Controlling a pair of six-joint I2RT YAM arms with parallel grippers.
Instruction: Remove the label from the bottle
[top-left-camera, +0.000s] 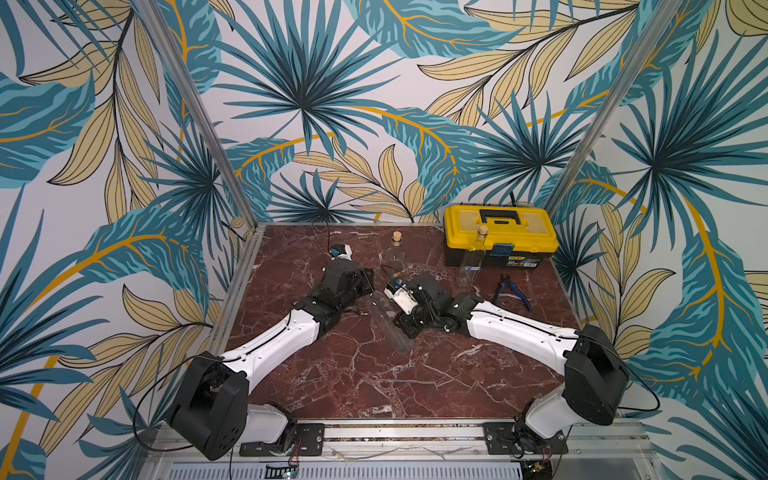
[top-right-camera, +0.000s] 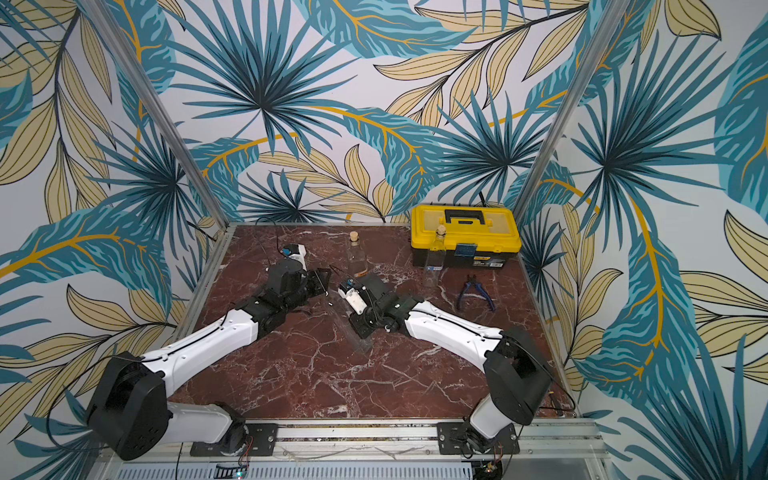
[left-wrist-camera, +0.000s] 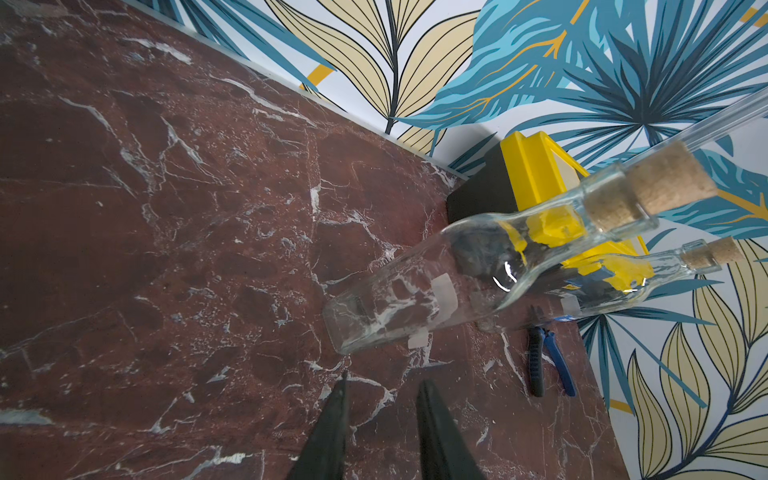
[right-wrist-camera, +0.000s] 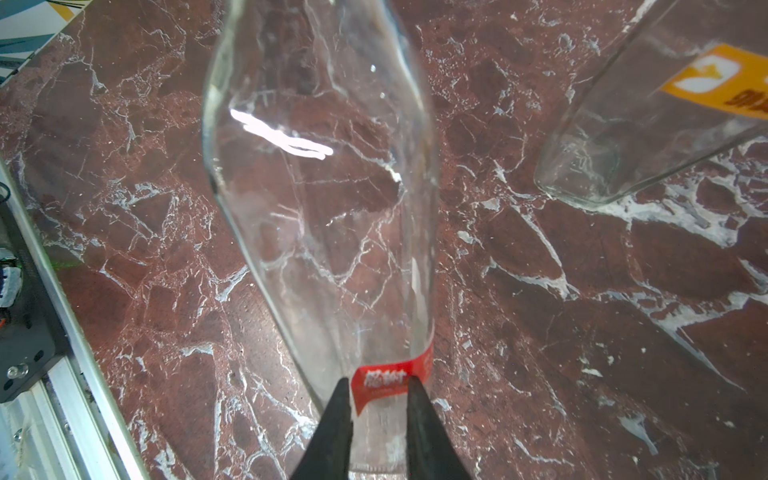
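Note:
A clear glass bottle (top-left-camera: 397, 340) slants across the middle of the table between my arms, its base toward the table's front. My left gripper (top-left-camera: 371, 286) is shut on its upper end; in the left wrist view the fingers (left-wrist-camera: 336, 428) stand close together, and the glass between them is hard to make out. Near the bottle's base, a small red label (right-wrist-camera: 392, 376) wraps part of the glass. The right gripper is partly open at this label, which shows between and just beyond its fingertips. Whether the pads touch the label I cannot tell.
Two corked bottles stand behind the arms: one at the back middle (top-left-camera: 393, 257), another (top-left-camera: 470, 260) before the yellow toolbox (top-left-camera: 500, 228). Blue-handled pliers (top-left-camera: 512, 292) lie at the right. The table's front is clear.

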